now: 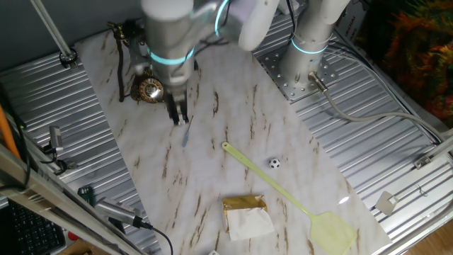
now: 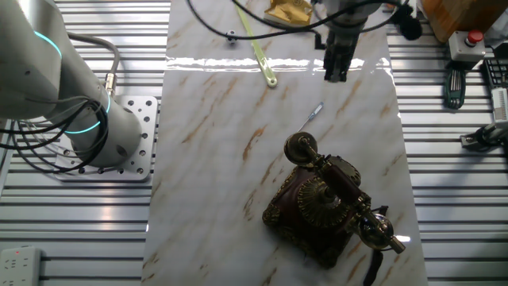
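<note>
My gripper [image 1: 180,122] points down over the marbled board, in front of the telephone. Its two dark fingers look slightly apart, with nothing seen between them; in exterior view 2 the gripper [image 2: 336,78] appears clear of everything. A small grey screwdriver [image 1: 186,134] lies flat close by the fingertips in exterior view 1. In the other view the screwdriver [image 2: 316,110] lies between the gripper and the telephone. The ornate old telephone [image 1: 151,90] is partly covered by my arm in exterior view 1, while exterior view 2 shows the telephone [image 2: 317,199] whole.
On the board [image 1: 205,173] lie a pale green fly swatter [image 1: 265,177], a small black-and-white ball [image 1: 274,163] and a gold-and-white packet [image 1: 248,218]. Around the screwdriver the surface is bare. A grey cable [image 1: 375,117] runs beside my base.
</note>
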